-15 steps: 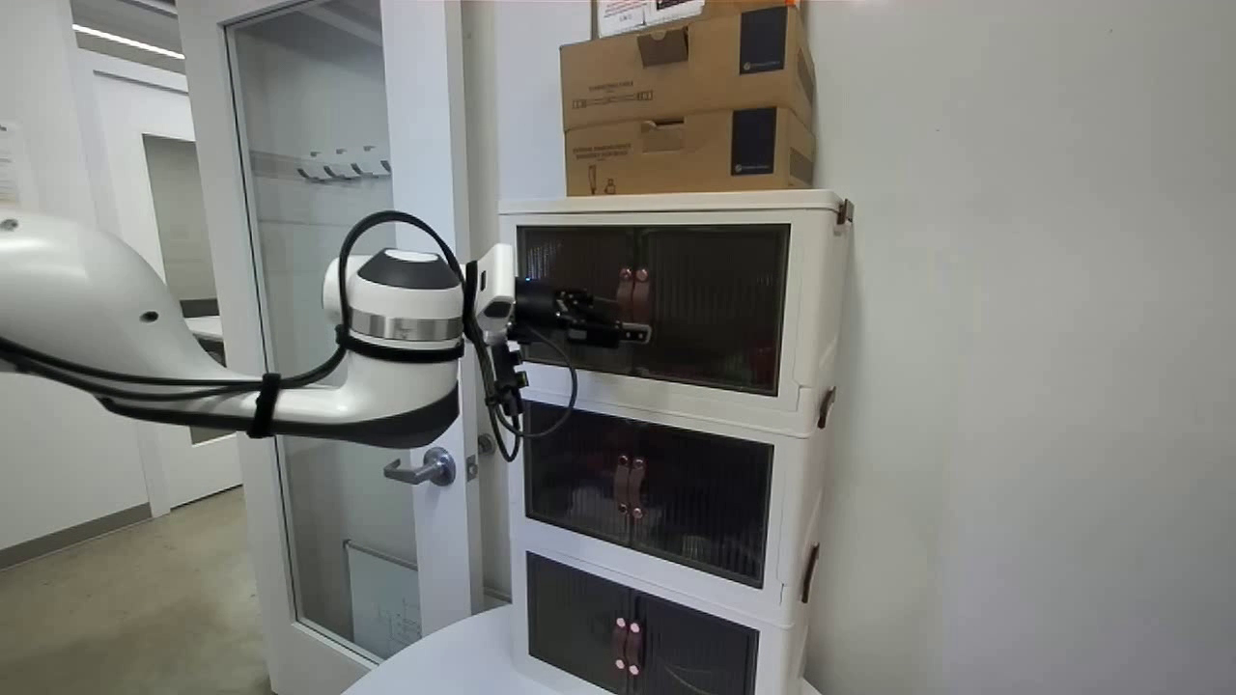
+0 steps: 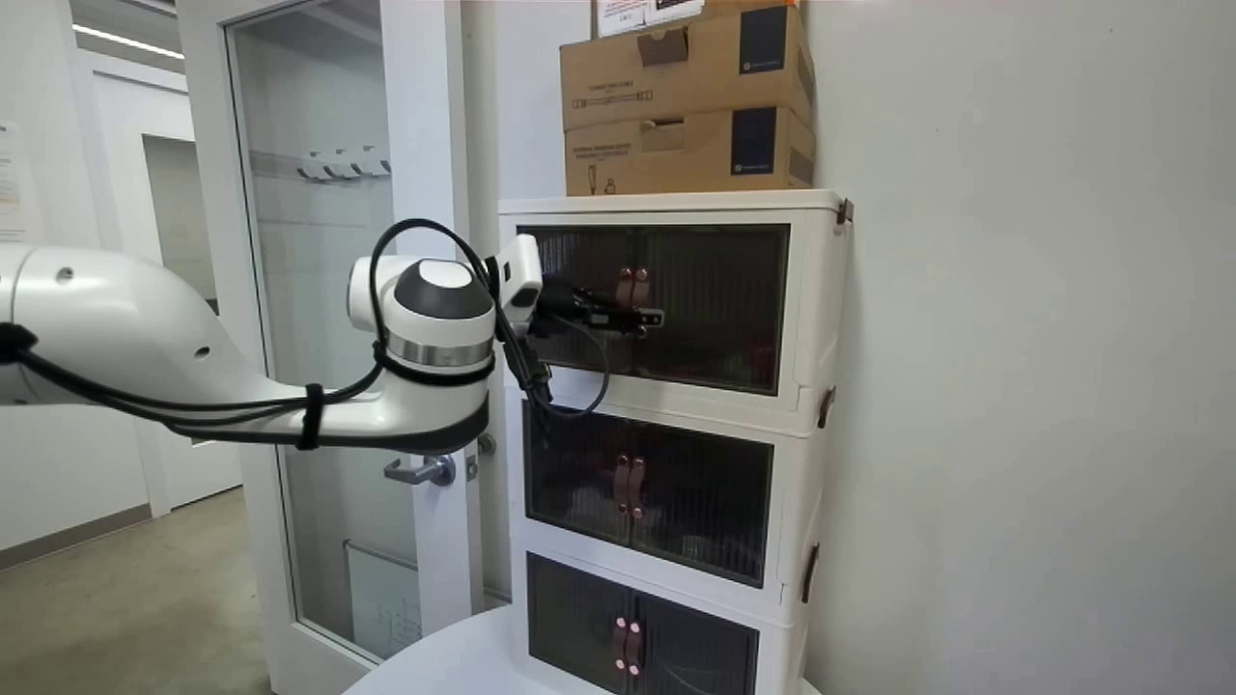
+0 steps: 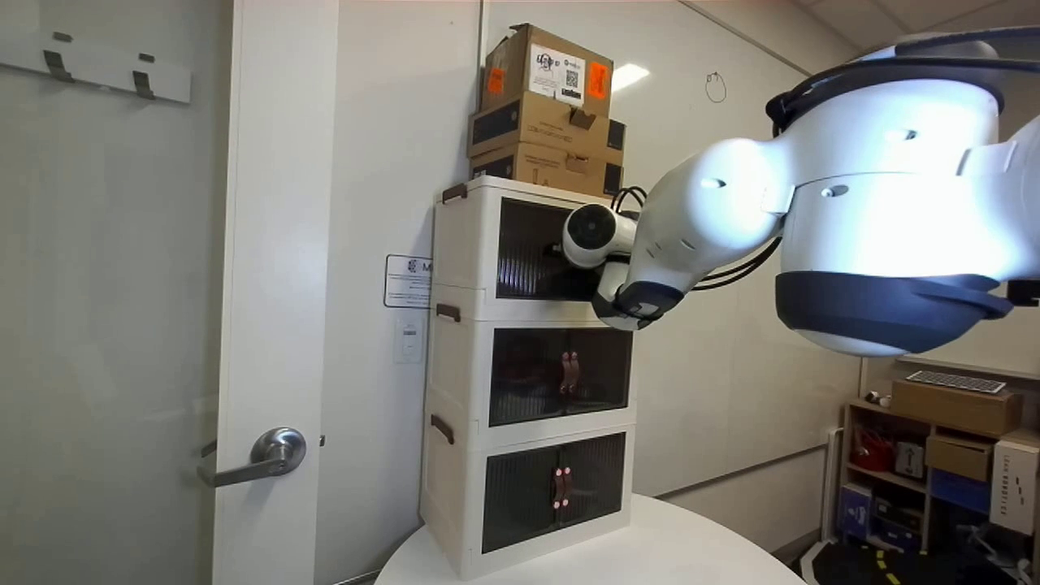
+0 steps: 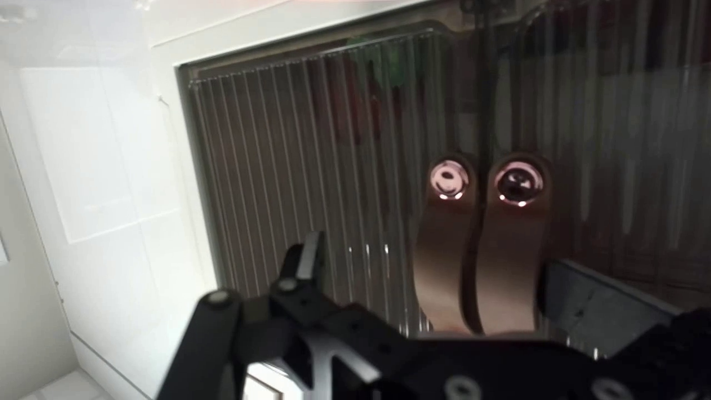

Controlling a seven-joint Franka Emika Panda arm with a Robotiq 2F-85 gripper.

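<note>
My gripper stands open in front of the top cabinet (image 2: 817,313), its fingers spread wide. Two brown strap handles with shiny studs, the left strap (image 4: 440,266) and the right strap (image 4: 510,266), lie between the fingers in the wrist view. Close beside the right strap is the right finger (image 4: 593,303); whether they touch I cannot tell. The left finger (image 4: 308,260) stands well apart from the left strap. Both dark ribbed doors, the left door (image 4: 286,166) and the right door (image 4: 620,153), are closed. From exterior view 2, the arm hides the gripper.
Below are two more cabinets, a middle one (image 2: 707,498) and a bottom one (image 2: 695,643), on a round white table (image 3: 682,546). Cardboard boxes (image 2: 684,81) are stacked on top. A glass door (image 2: 313,290) stands left of the cabinets.
In exterior view 1 the arm has moved right, toward the top cabinet. The gripper is slightly higher and nearer the top handles. The cabinet doors look the same.
</note>
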